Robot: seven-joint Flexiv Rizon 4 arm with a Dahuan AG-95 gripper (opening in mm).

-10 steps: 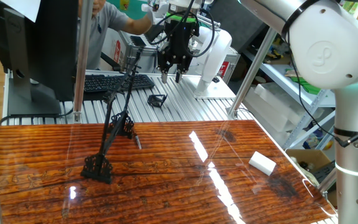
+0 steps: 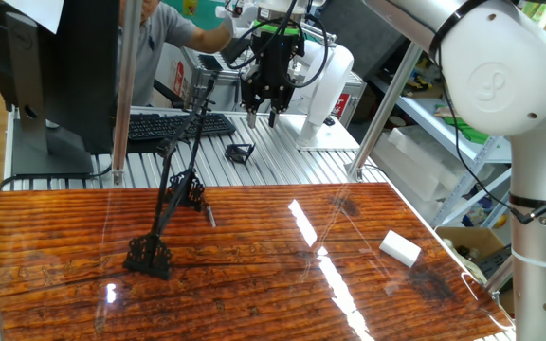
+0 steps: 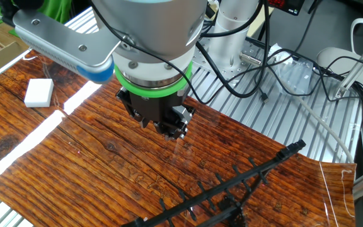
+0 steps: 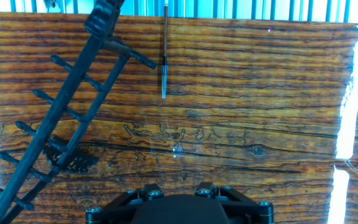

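My gripper (image 2: 263, 117) hangs above the table with its two fingertips apart and nothing visible between them. In the wrist view its dark fingers (image 4: 153, 191) show at the bottom edge, spread from each other. A black rack with pegs along its bars (image 4: 55, 112) stands on the wooden board to the left in that view. Close beside the rack lies a thin pen-like tool (image 4: 164, 78), dark with a silvery end. Over on the other side of the board rests a white block (image 2: 400, 248), well apart from the rack; only its edge enters the wrist view.
The glossy wooden board (image 2: 254, 303) has free room between rack and block, crossed by bright reflections. Behind it are a keyboard (image 2: 180, 126), a small black part (image 2: 239, 152) and a monitor (image 2: 64, 76). A person (image 2: 169, 43) sits at the back. Cables (image 3: 257, 82) hang beside the arm.
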